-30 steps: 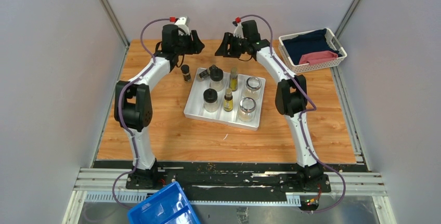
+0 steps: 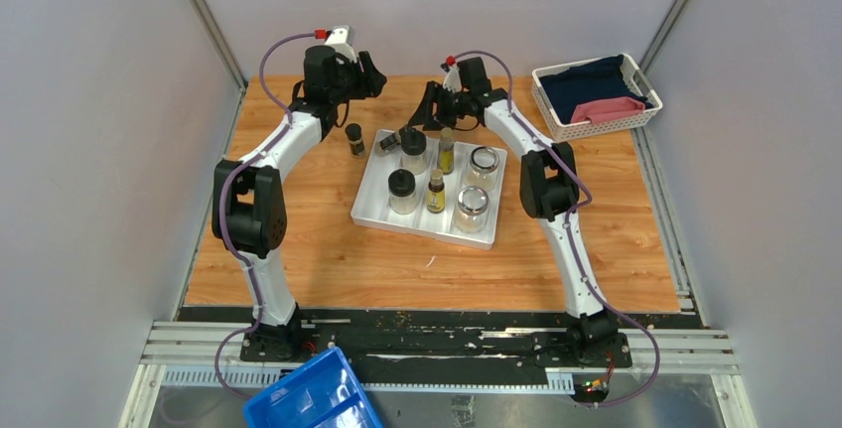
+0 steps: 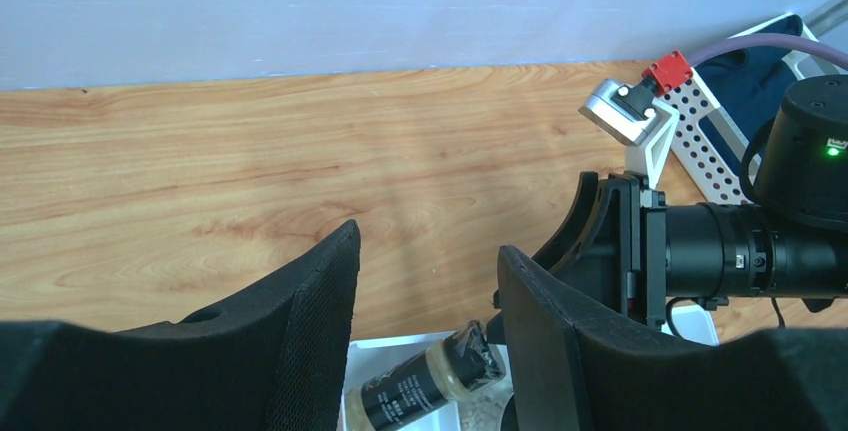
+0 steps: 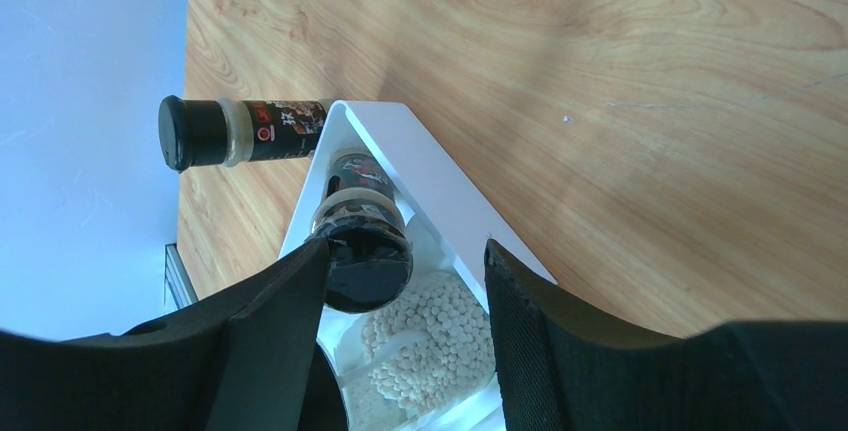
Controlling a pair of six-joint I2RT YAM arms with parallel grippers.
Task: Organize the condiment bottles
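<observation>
In the white tray stand two black-lidded jars, two oil bottles and two metal-lidded jars. A black-capped spice bottle leans in the tray's back left corner. Another spice bottle stands upright on the table just left of the tray. My right gripper is open over that corner, the leaning bottle's cap near one finger and nothing gripped. Behind the tray, further left, my left gripper hangs open and empty.
At the back right sits a white basket with dark and pink cloth. A blue bin lies beyond the front edge. Bare table spreads in front of the tray.
My right gripper has come down and forward toward the tray's back left corner. The left arm has shifted slightly left. The bottles and jars have stayed where they were.
</observation>
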